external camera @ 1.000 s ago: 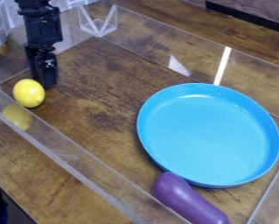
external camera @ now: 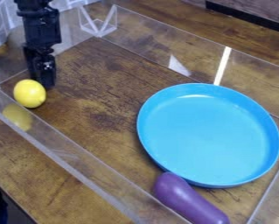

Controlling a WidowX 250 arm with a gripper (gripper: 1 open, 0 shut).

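A black gripper [external camera: 38,72] hangs at the upper left, just above and behind a yellow egg-shaped object [external camera: 31,93], with its fingers apart and nothing seen between them. The yellow object rests on the wooden floor of a clear-walled enclosure, close to its left wall.
A large blue plate [external camera: 208,131] takes up the right side, and a purple eggplant-like object [external camera: 191,199] lies below it at the bottom right. Clear walls [external camera: 94,162] border the area. The wooden middle, left of the plate, is bare.
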